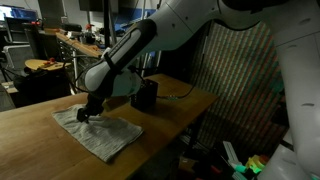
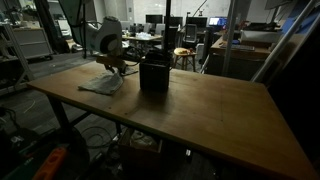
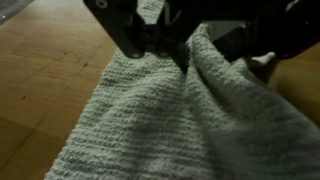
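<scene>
A light grey towel (image 1: 104, 134) lies spread on the wooden table, its near part flat. In the wrist view the ribbed cloth of the towel (image 3: 135, 125) rises into a fold between the fingers. My gripper (image 1: 88, 116) is down at the towel's middle, shut on that fold. The fingertips are dark and partly hidden by cloth in the wrist view. From the other side, the towel (image 2: 100, 83) appears near the table's far left end, with the gripper over it.
A black box (image 2: 154, 76) stands on the table close to the towel, behind the arm. Bare tabletop (image 2: 215, 105) stretches away on the box's other side. The table's front edge runs near the towel.
</scene>
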